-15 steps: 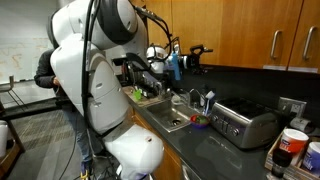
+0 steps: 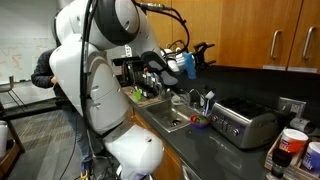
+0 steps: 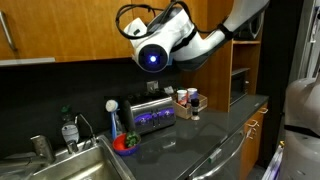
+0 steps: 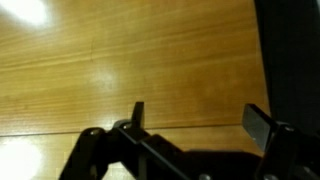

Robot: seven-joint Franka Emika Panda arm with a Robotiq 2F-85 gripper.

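High over the counter, my gripper (image 2: 206,50) points at the wooden cabinet doors (image 2: 232,30). In the wrist view its two dark fingers (image 4: 137,116) stand wide apart, and the gripper is open with nothing between them. Cabinet wood (image 4: 150,60) fills most of that view, with a dark strip along its right side. From exterior view 2, the arm's wrist (image 3: 152,52) hangs in front of the cabinet (image 3: 85,35) and hides the fingers.
Below are a silver toaster (image 2: 243,122), a red bowl (image 2: 201,122) with things in it, and a sink (image 3: 92,166). A wooden box (image 3: 202,101) holds cups, with a dark cup (image 3: 196,113) near it. The front counter (image 3: 185,147) is clear.
The arm's wrist and gripper have shifted a little to the right in exterior view 1, along the cabinet front. Objects on the counter look unmoved.
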